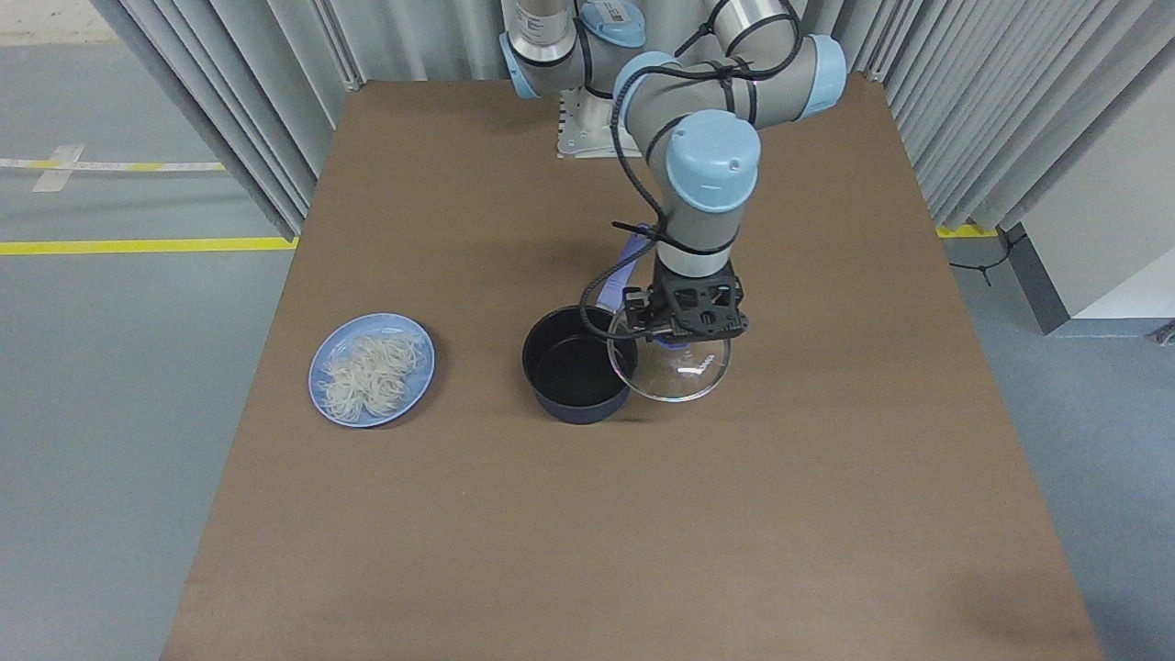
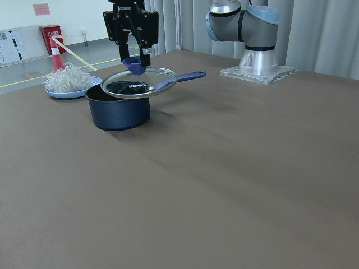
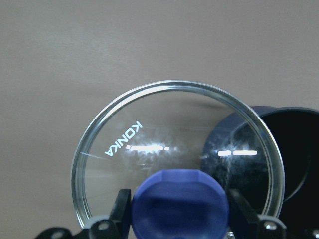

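My gripper [image 2: 134,51] is shut on the blue knob [image 3: 179,206] of a clear glass lid [image 1: 688,375] marked KONKA, holding it raised and off to one side of a dark pot [image 2: 115,115], partly over its rim. In the front view the pot's opening [image 1: 567,369] shows empty and dark at the left of the lid. A purple handle [image 2: 193,75] reaches back from the pot. In the wrist view the pot [image 3: 304,149] is at the right, partly seen through the glass.
A blue plate [image 1: 402,406] of white noodles sits left of the pot. The brown table [image 1: 859,463] is clear to the right and in front. The robot's base [image 2: 258,73] stands at the back.
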